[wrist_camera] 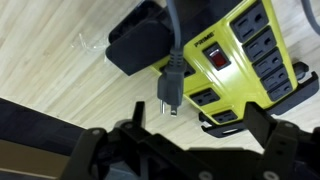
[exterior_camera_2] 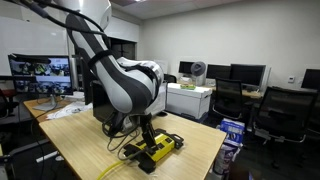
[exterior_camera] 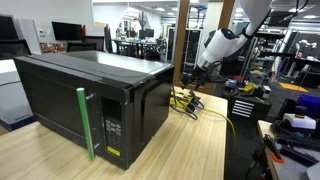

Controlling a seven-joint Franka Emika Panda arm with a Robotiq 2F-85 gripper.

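In the wrist view, a black plug (wrist_camera: 171, 88) with metal prongs lies by the power strip ahead of my fingers. My gripper is open, one finger on each side, with nothing clamped between them. A yellow and black power strip (wrist_camera: 225, 62) with a red switch lies on the table to the right of the plug. In exterior view 2 the arm hides much of the gripper, which is down over the yellow strip (exterior_camera_2: 158, 147).
A large black microwave (exterior_camera: 70, 105) with a green strip (exterior_camera: 85, 123) on its front stands on the wooden table (exterior_camera: 190, 145). A yellow cable (exterior_camera: 231, 130) runs off the table's edge. The front part of the tabletop is clear.
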